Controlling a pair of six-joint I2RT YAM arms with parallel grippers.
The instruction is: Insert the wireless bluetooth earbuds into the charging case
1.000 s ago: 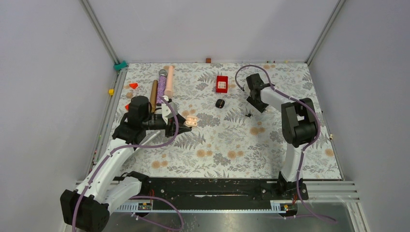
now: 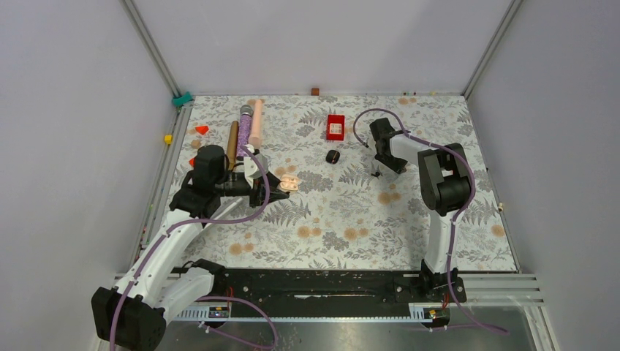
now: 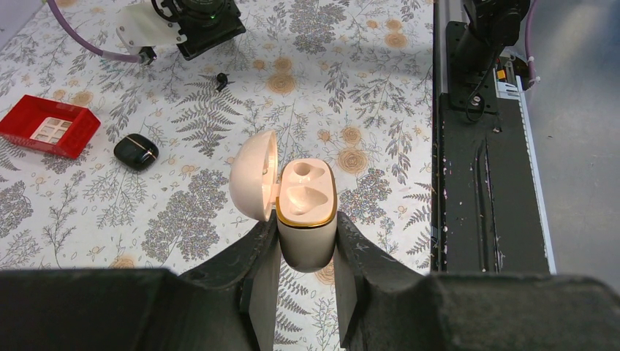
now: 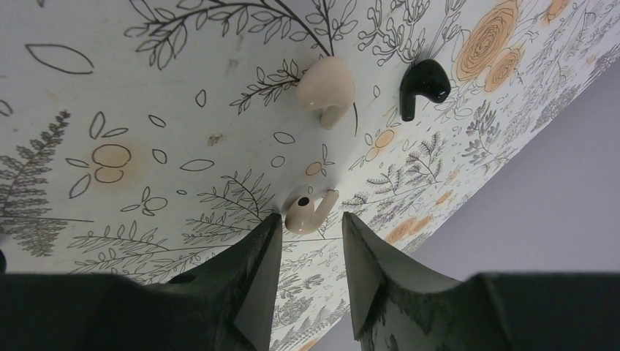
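My left gripper is shut on the open pink charging case (image 3: 305,197), held over the table with both earbud wells visible and empty. At the right, my right gripper hangs low over the table, its fingers part open around a pink earbud (image 4: 307,219) lying on the surface. Beyond it in the right wrist view lie a second pink earbud (image 4: 325,88) and a black earbud (image 4: 424,80).
A black case (image 2: 333,156) and a red box (image 2: 335,121) sit mid-table. Another small black earbud (image 3: 222,82) lies near the right arm. Rolls (image 2: 256,121) lie at the back left. The front middle is clear.
The right arm has shifted slightly downward in the top view over the last second, settling over the earbuds. The left arm and the case have not moved.
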